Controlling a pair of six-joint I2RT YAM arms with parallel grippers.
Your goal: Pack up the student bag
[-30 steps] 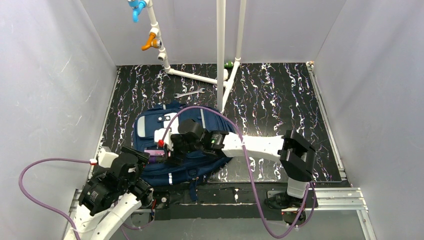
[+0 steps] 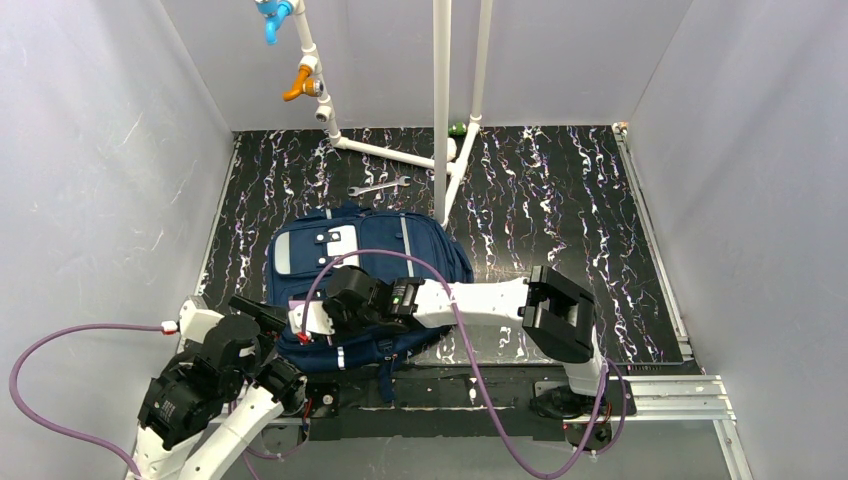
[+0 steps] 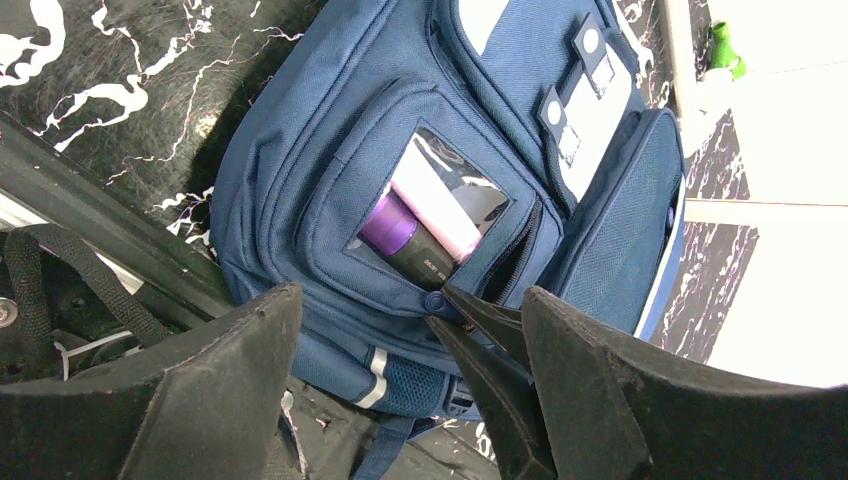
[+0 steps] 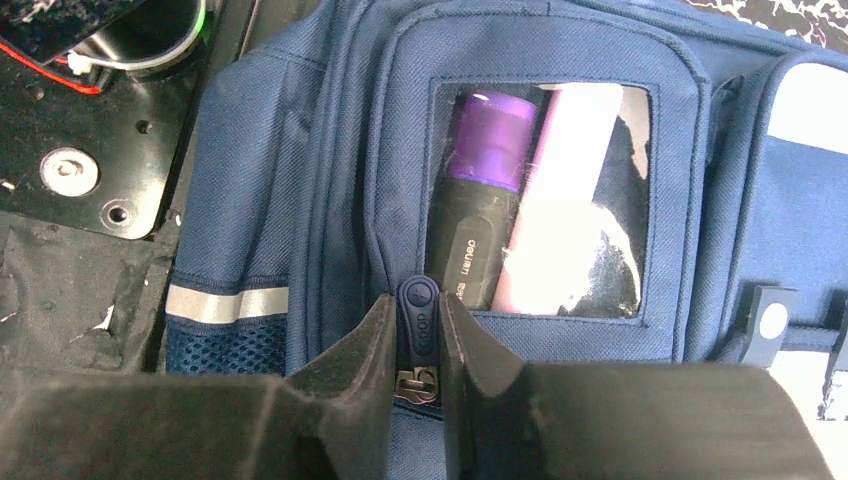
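Note:
The navy student bag (image 2: pixel 300 252) lies flat on the table. Its front pocket has a clear window (image 4: pixel 625 240), showing a purple-capped black marker (image 4: pixel 485 190) and a pink-white tube (image 4: pixel 560 200) side by side. By the pocket's corner is a blue zipper pull (image 4: pixel 420 325) with a metal slider (image 4: pixel 417 383). My right gripper has one finger on each side of this pull, with a narrow gap; whether they grip it cannot be told. My left gripper stands wide open above the pocket's lower part, nothing held in it.
A wrench (image 2: pixel 380 187) lies behind the bag. White pipes (image 2: pixel 390 154) with an orange valve (image 2: pixel 302 84) and a blue valve (image 2: pixel 276 18) stand at the back. To the bag's right the table is clear. Purple hoses (image 2: pixel 480 380) hang from the arms.
In the top view, my right gripper has moved left and toward the front, over the pocket. My left arm has shifted slightly left and toward the front. The bag looks still.

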